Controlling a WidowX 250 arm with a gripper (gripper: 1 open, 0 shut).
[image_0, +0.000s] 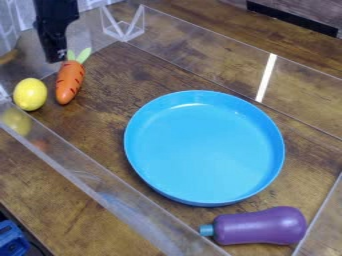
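Observation:
The black gripper (54, 48) is at the upper left, raised just above and behind the carrot and lemon, partly cut off by the frame's top. It appears shut, with nothing visible between its fingers. An orange toy carrot (70, 82) with a pale green top lies on the wooden floor of a clear-walled bin. A yellow lemon (30, 94) lies left of the carrot, near the clear wall.
A large blue plate (203, 147) fills the middle right. A purple eggplant-like toy (259, 226) lies at the lower right. Clear bin walls border the area; bare wood lies between carrot and plate.

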